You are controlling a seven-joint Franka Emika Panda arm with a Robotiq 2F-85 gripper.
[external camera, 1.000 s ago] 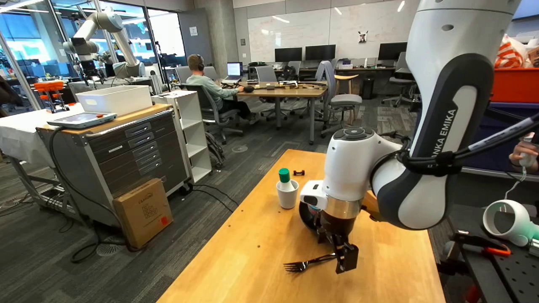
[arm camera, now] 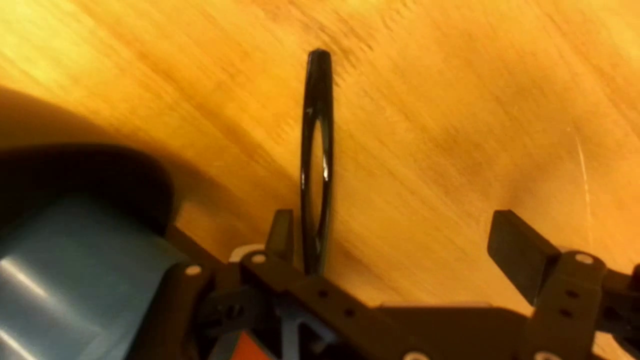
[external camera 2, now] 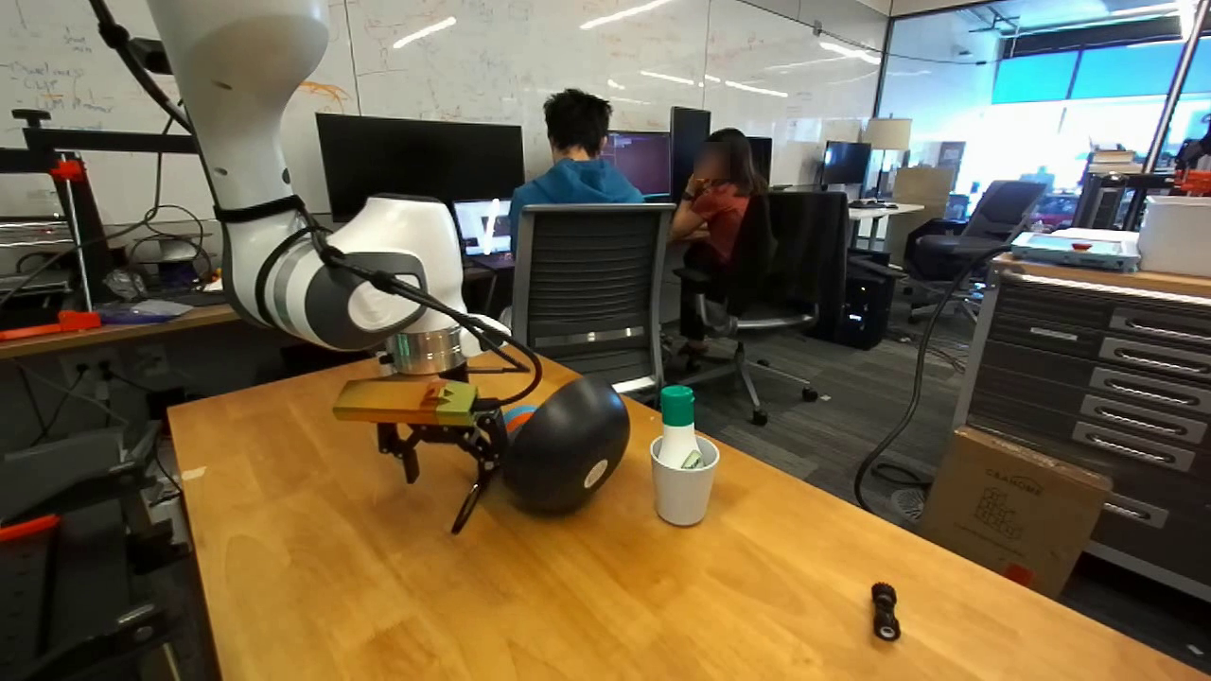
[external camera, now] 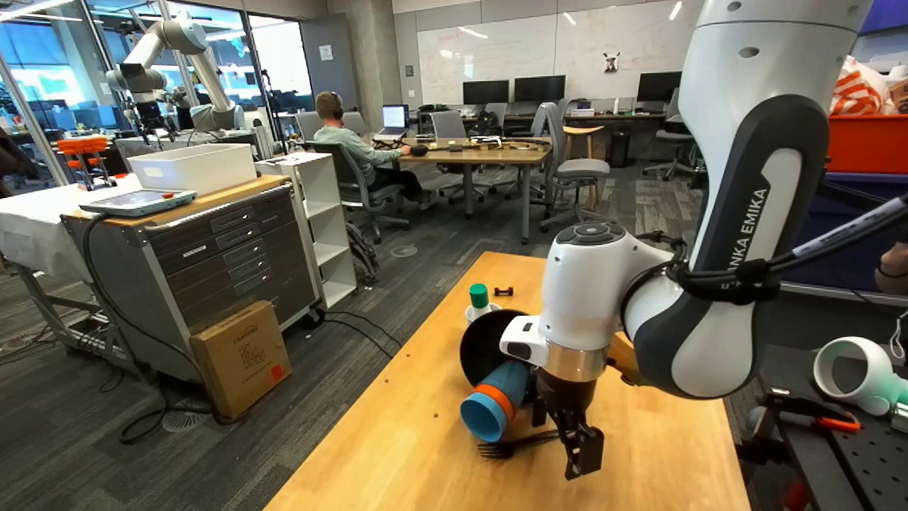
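My gripper [external camera: 562, 438] is open, low over the wooden table [external camera: 374, 443]. A black fork [external camera: 504, 448] has its tines out to the left in exterior view 1. Its looped handle [arm camera: 316, 150] lies between the spread fingers in the wrist view, close beside the left one, with nothing gripped. Beside the gripper, a black bowl [external camera 2: 573, 448] is tipped on its side. Out of its mouth lean a blue cup [external camera: 483, 416] and an orange cup [external camera: 495, 400], nested together. The blue-grey cup wall [arm camera: 78, 282] fills the lower left of the wrist view.
A white cup [external camera 2: 684, 488] holding a green-capped bottle [external camera 2: 677, 409] stands past the bowl. A small dark dumbbell-shaped object [external camera 2: 886, 613] lies farther along the table. An orange-green block [external camera 2: 406, 402] shows at my wrist. Bare tabletop spreads right of the fingers.
The bowl has tipped toward the left in exterior view 1, partly hiding the white cup, and the nested cups have come into view. My gripper is slightly lower.
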